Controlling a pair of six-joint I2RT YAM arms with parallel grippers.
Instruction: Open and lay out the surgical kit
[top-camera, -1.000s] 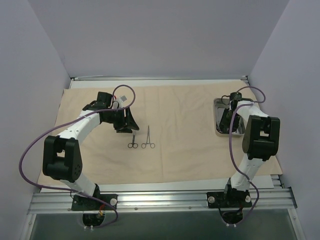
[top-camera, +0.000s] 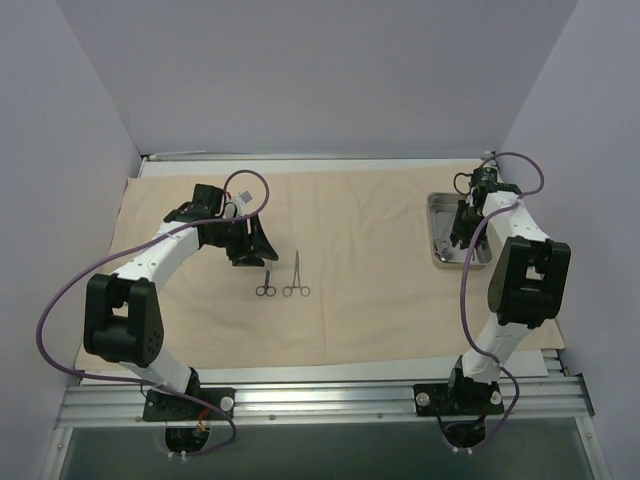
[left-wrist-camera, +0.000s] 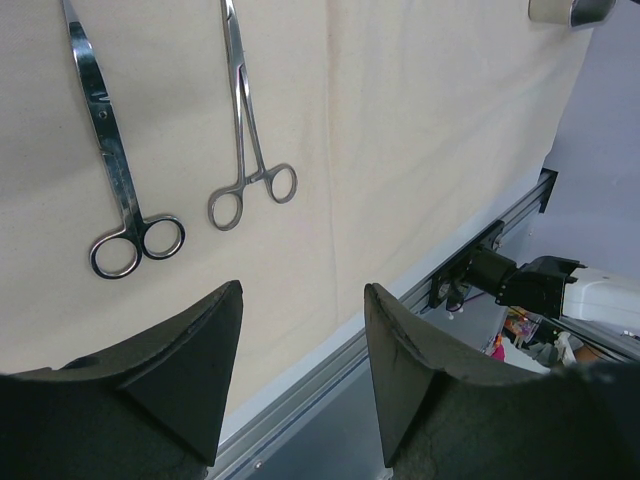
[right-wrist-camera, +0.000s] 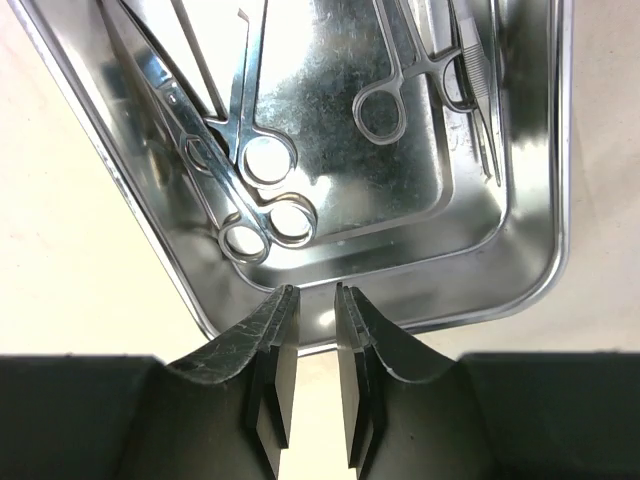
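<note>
On the cloth lie steel scissors (left-wrist-camera: 116, 165) and, beside them, a slim clamp (left-wrist-camera: 237, 75), both with ring handles toward the table's front. My left gripper is over the cloth near those rings, open and empty. At the right, a steel tray (top-camera: 438, 258) holds several instruments. Ringed tools (right-wrist-camera: 232, 165) lie crossed along its left side in the right wrist view; another ringed tool (right-wrist-camera: 393, 68) and tweezers (right-wrist-camera: 478, 75) lie at the right. Above the tray's near wall, my right gripper has its fingertips a little apart, with nothing between them.
The beige cloth (top-camera: 370, 290) is bare between the laid-out instruments and the tray. A grey wall (top-camera: 575, 200) rises close to the right arm. Purple cables (top-camera: 466, 300) loop along both arms.
The left arm and the two instruments on the cloth have stayed put.
</note>
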